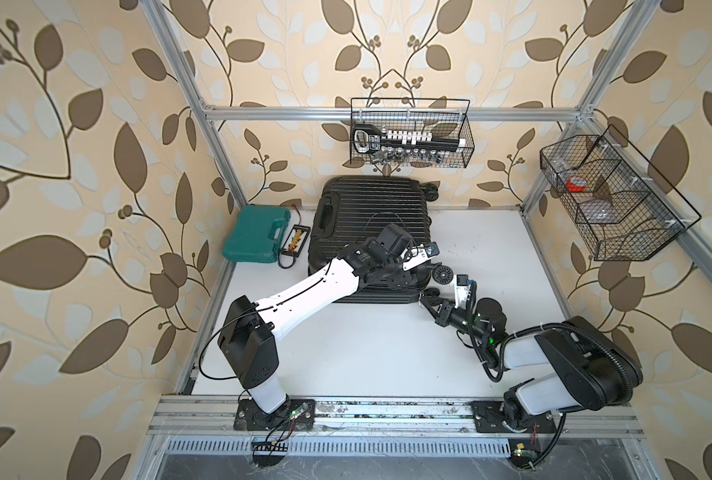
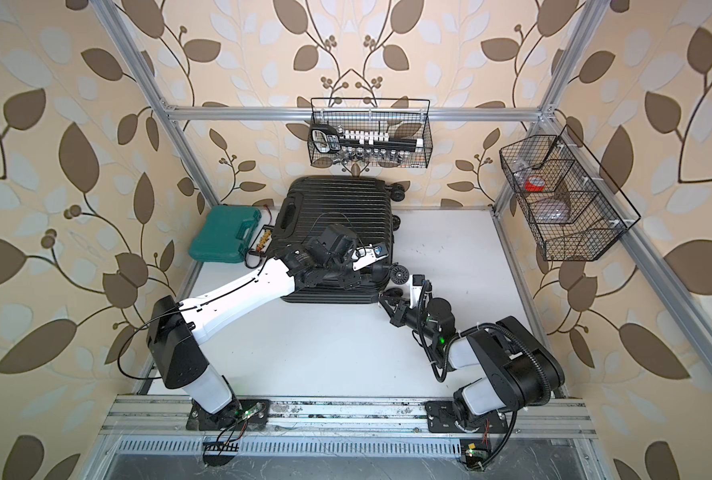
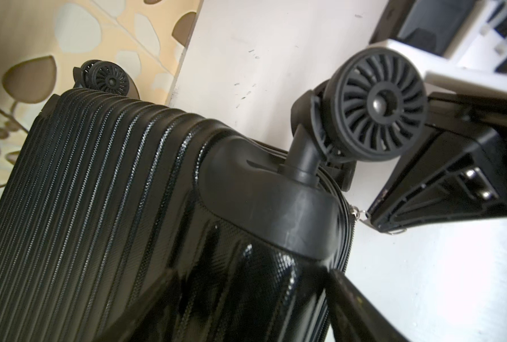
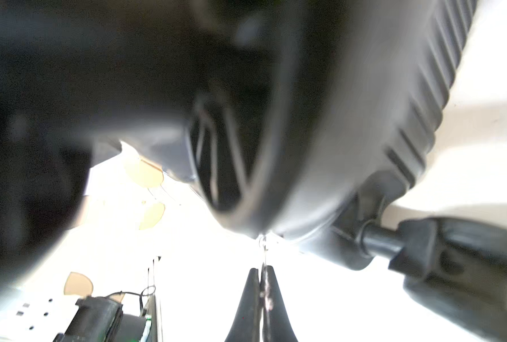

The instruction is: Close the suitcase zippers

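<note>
The black ribbed suitcase point(image 1: 372, 200) lies on the table, its wheels facing right. Along its edge runs a zipper point(image 3: 351, 242), with a small metal slider point(image 3: 354, 212) at the near right corner. In the right wrist view, the thin zipper pull point(image 4: 264, 246) reaches down between the tips of my right gripper, which is shut on it. My left gripper stands open over that same corner, one finger point(image 3: 353, 305) beside the zipper edge and the other point(image 3: 150, 305) over the shell. Nothing shows gripped between them. The suitcase's far-side zipper is hidden.
A caster wheel point(image 3: 378, 105) sticks out close to my right gripper. Left of the suitcase are a green case point(image 1: 253, 232) and a small box with a cable point(image 1: 295, 240). Wire baskets point(image 1: 412, 140) hang behind. The table's front and right areas are clear.
</note>
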